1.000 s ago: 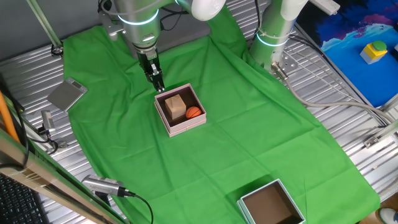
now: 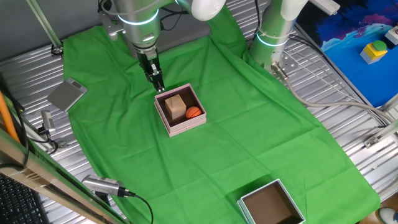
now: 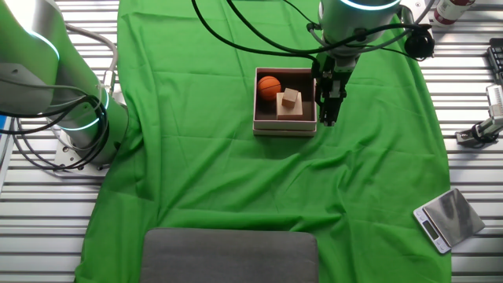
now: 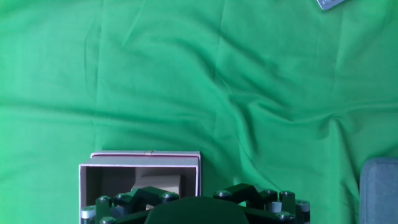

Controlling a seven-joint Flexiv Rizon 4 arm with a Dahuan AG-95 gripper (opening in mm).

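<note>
My gripper (image 2: 160, 89) points down just outside a pink-white box (image 2: 188, 126) with a dark inside, close to its rim. From the other side, the gripper (image 3: 328, 123) appears beside the box's right wall. Inside the box sit a wooden block (image 3: 289, 112) with a smaller wooden cube (image 3: 290, 95) on top, and an orange ball (image 3: 269, 86) with dark lines. The wrist view shows the box (image 4: 146, 160) at the lower left, partly behind the gripper's linkages; the fingertips do not show there. Whether the fingers are apart is unclear.
A second box (image 2: 245, 210), pale-rimmed and empty where visible, stands at the front edge. A flat scale (image 2: 67, 94) lies at the left. My arm's base (image 2: 272, 46) stands at the right. Green cloth (image 2: 249, 134) between the boxes is clear.
The arm, gripper, box and its contents look unmoved. Only at the far right edge of exterior view 1, beyond the cloth, a white object has come into view beside the yellow-green block.
</note>
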